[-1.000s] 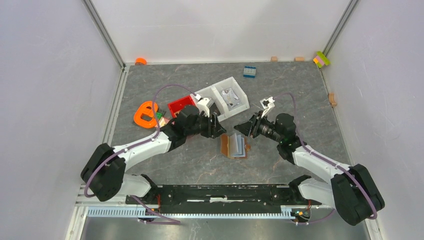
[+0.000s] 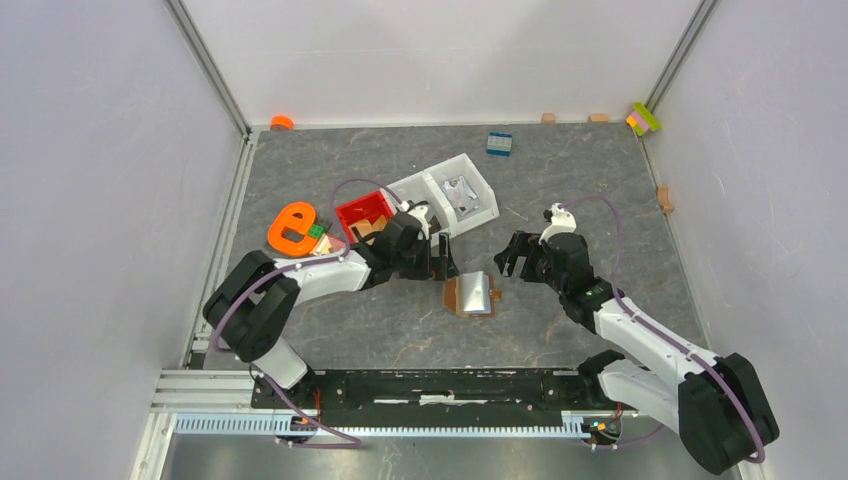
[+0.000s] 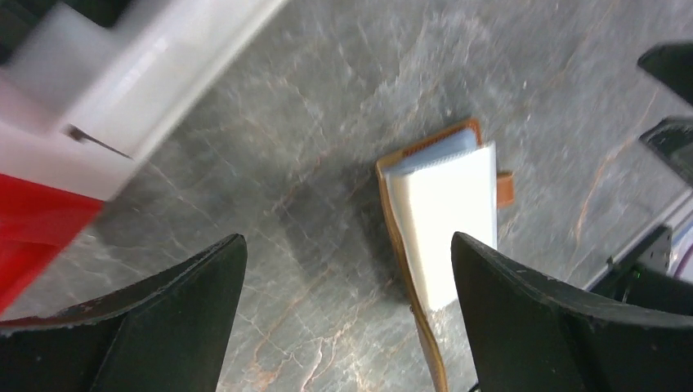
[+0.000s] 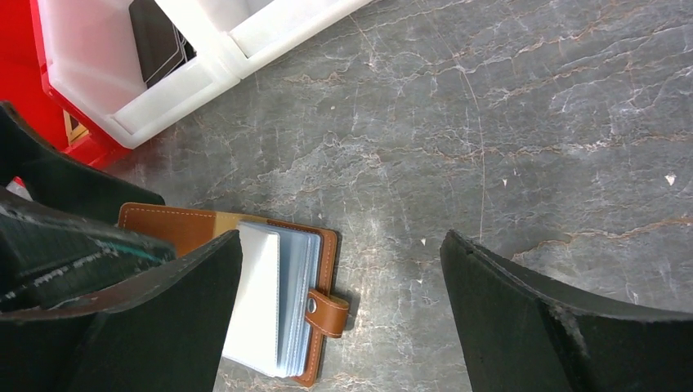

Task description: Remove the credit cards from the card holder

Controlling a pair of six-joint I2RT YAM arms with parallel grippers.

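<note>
The brown card holder point(image 2: 452, 297) lies open on the grey table, its clear sleeves point(image 4: 299, 286) spread and a white leaf point(image 4: 255, 302) on top. Its snap strap point(image 4: 329, 314) sticks out at the right. By the holder's upper edge is my left gripper point(image 2: 440, 262), open and empty; in the left wrist view the holder point(image 3: 397, 237) shows partly behind the right-hand finger. My right gripper point(image 2: 514, 262) stands open up and to the right of the holder, nothing between its fingers. Cards inside the sleeves cannot be made out clearly.
Behind the left gripper is a white divided tray point(image 2: 487, 213), with a dark item point(image 4: 159, 37) in one compartment. A red box point(image 2: 349, 213) adjoins it. An orange letter-shaped toy point(image 2: 280, 237) lies left. The table right of the holder is clear.
My left arm has moved a little to the right beside the holder's upper edge. My right gripper drew off to the right of the holder and its fingers are spread wider.
</note>
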